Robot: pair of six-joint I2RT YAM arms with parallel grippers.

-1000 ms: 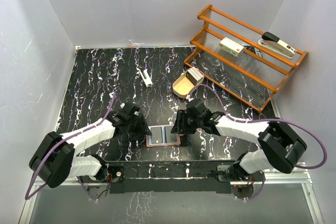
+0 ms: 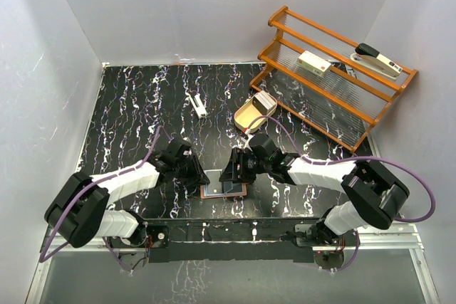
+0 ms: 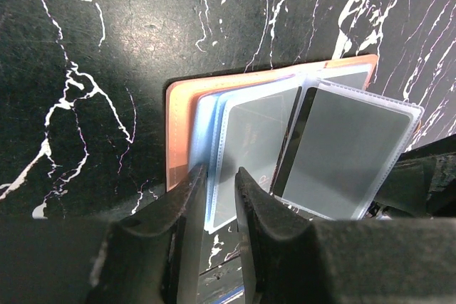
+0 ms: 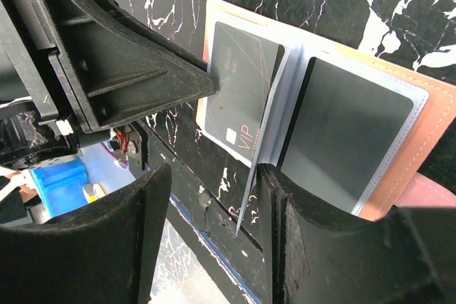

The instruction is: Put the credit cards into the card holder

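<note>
The card holder, with a peach-orange border and clear sleeves, lies open near the table's front edge. My left gripper is shut on its left-hand sleeve edge. In the right wrist view, a dark grey card marked VIP shows in the left sleeve, with the left gripper's black finger over its edge. One clear leaf with a grey panel is raised from the holder. My right gripper stands part open over the middle, this leaf edge-on between its fingers, close against the right one.
A cream tray holding a small box stands behind the right arm. A wooden rack fills the back right. A small white object lies at the back; much of the back left is bare.
The right gripper has moved left from the holder's right side to over its middle. The left gripper has stayed nearly in place at the left edge.
</note>
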